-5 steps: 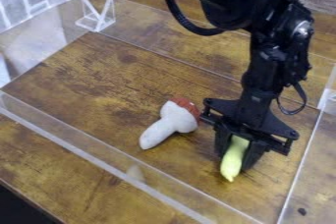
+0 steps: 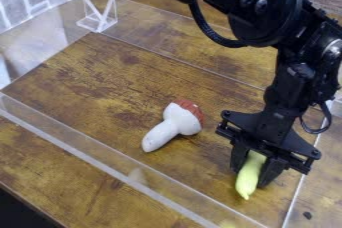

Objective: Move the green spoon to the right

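The green spoon [image 2: 247, 180] is at the lower right of the tray floor, pale yellow-green, its near end pointing toward the front wall. Over its far part stands my black gripper [image 2: 261, 164], shut on it. The gripper's body hides the far end of the spoon. Whether the spoon touches the wooden floor cannot be made out.
A white mushroom-shaped toy with a red top [image 2: 174, 125] lies left of the gripper. Clear low walls [image 2: 100, 165] edge the wooden tray floor. A small clear plastic holder [image 2: 98, 14] stands at the back left. The left half of the floor is otherwise bare.
The gripper and the spoon have shifted a little to the right and toward the front. The mushroom toy has not moved.
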